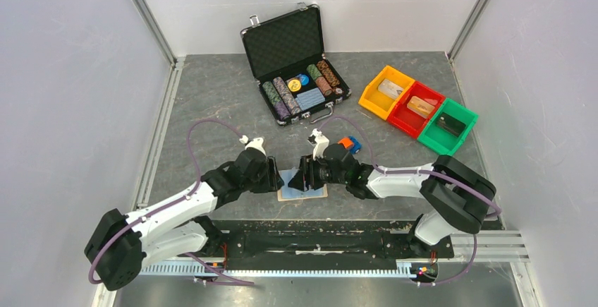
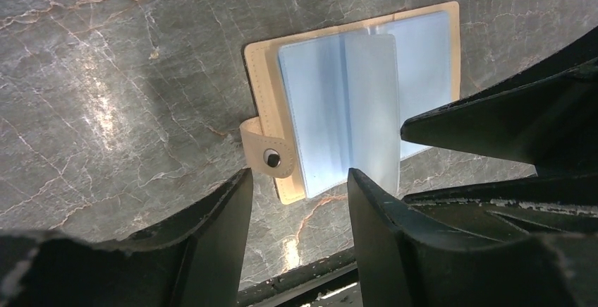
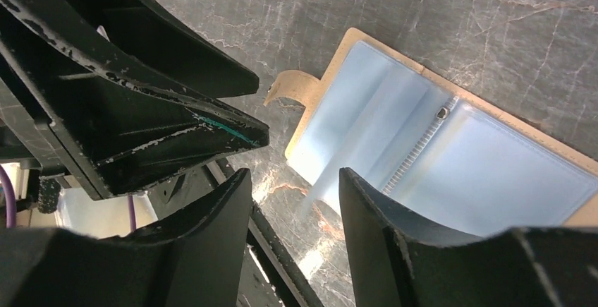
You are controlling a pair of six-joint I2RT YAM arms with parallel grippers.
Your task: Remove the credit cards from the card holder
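The card holder (image 1: 314, 193) lies spread open at the front of the table, tan-edged with pale blue sleeve pages. A narrow clear page (image 2: 375, 95) stands partly raised from its middle in the left wrist view. A tan snap strap (image 2: 262, 150) sticks out at its left side. Over that left end hovers my left gripper, open and empty. My right gripper is also open above the holder, close to the left one, with the raised page's edge (image 3: 347, 141) near its fingers. No credit card can be made out separately from the sleeves.
Behind stands an open black case (image 1: 300, 99) of poker chips. Yellow, red and green bins (image 1: 451, 141) sit at the back right, each with an item inside. A small blue and orange object (image 1: 355, 146) lies behind the right arm. The left table area is clear.
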